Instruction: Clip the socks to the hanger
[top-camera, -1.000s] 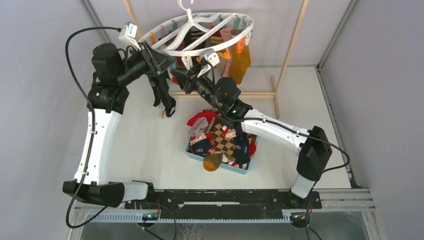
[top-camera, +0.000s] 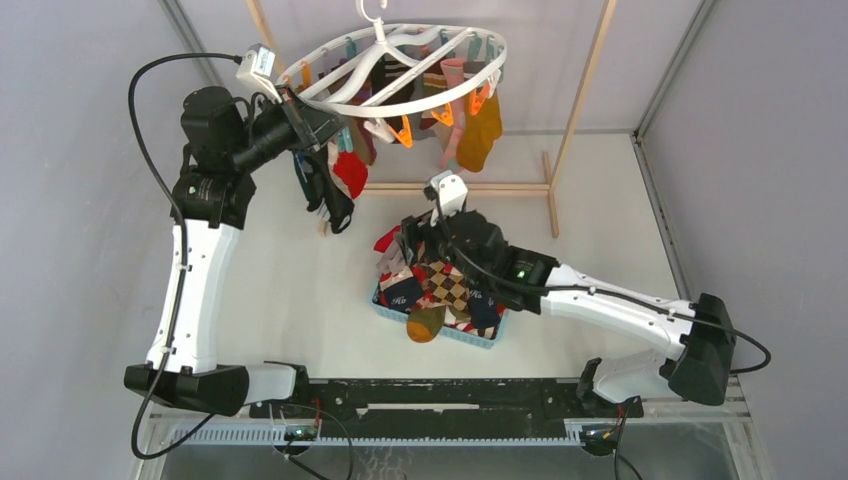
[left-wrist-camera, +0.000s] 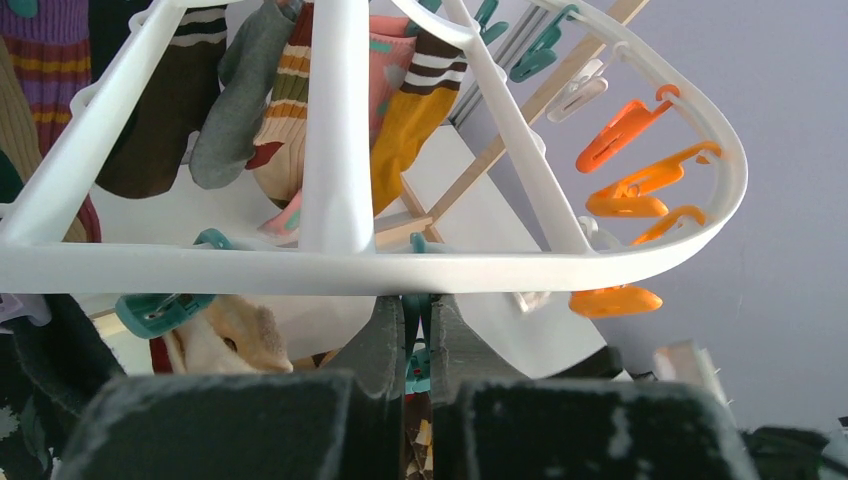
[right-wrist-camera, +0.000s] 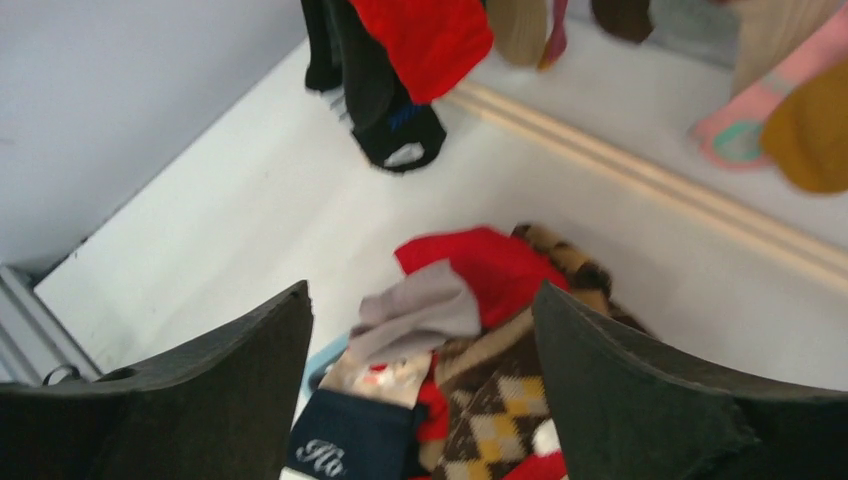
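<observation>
The white oval hanger (top-camera: 440, 104) carries several hanging socks and clips. On its near left rim, my left gripper is shut on a teal clip (left-wrist-camera: 416, 372); no sock shows clearly in that clip. Just left of it, another teal clip (left-wrist-camera: 165, 312) has a pale fuzzy sock cuff (left-wrist-camera: 240, 335) below it. A red sock (top-camera: 350, 173) and a dark sock (top-camera: 338, 205) hang under this side. My right gripper is part open above the blue basket (top-camera: 465, 338) of socks, nothing between its fingers. A grey sock (right-wrist-camera: 420, 315) and a red one (right-wrist-camera: 480, 255) lie below it.
Orange clips (top-camera: 442, 117) hang along the front rim. A mustard sock (top-camera: 480, 130) hangs at the right. Wooden stand poles (top-camera: 580, 90) rise behind, with a crossbar on the floor. White floor is free on both sides of the basket.
My right gripper has drawn away from the hanger rim and come down over the basket. The red sock has swung forward and back. My left gripper stays in place.
</observation>
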